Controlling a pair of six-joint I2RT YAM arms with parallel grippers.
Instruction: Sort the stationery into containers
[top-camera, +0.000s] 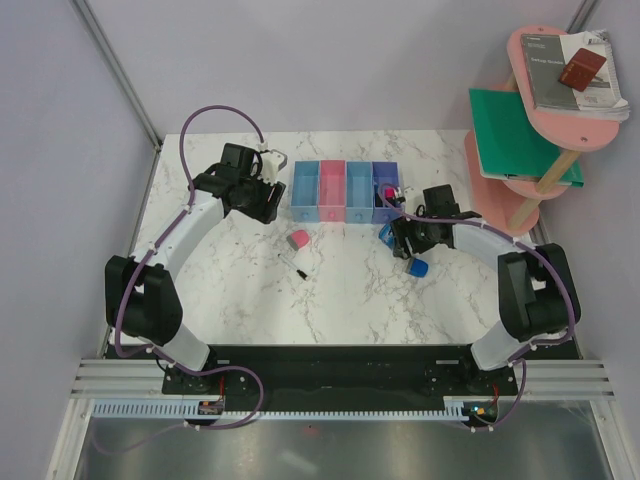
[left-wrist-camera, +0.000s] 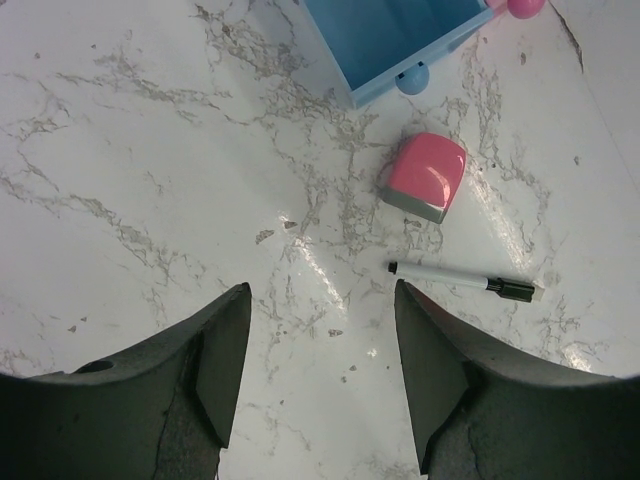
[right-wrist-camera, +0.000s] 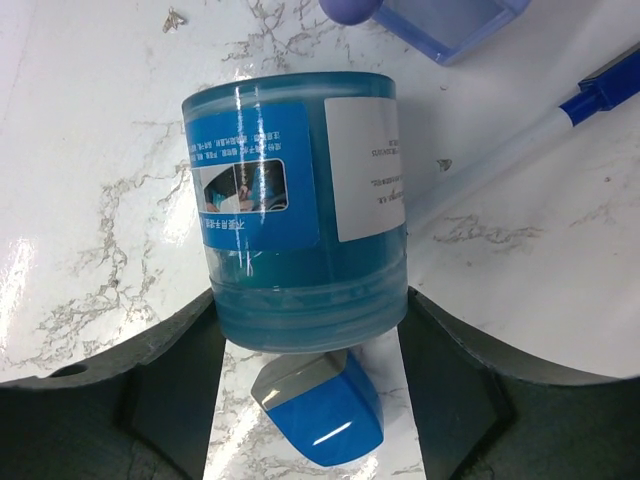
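My right gripper is shut on a translucent blue labelled cylinder (right-wrist-camera: 270, 200), just in front of the purple bin (top-camera: 385, 212). Below it lie a blue and grey block (right-wrist-camera: 325, 420) and a white pen with blue cap (right-wrist-camera: 600, 90). My left gripper hangs open and empty over the left of the table. Near it a pink and grey block (left-wrist-camera: 425, 170) and a black-capped white marker (left-wrist-camera: 460, 279) lie on the marble, below the row of blue and pink bins (top-camera: 332, 190).
A pink shelf (top-camera: 560, 128) with a green folder (top-camera: 510, 135) and papers stands at the back right. The left and front middle of the table are mostly clear.
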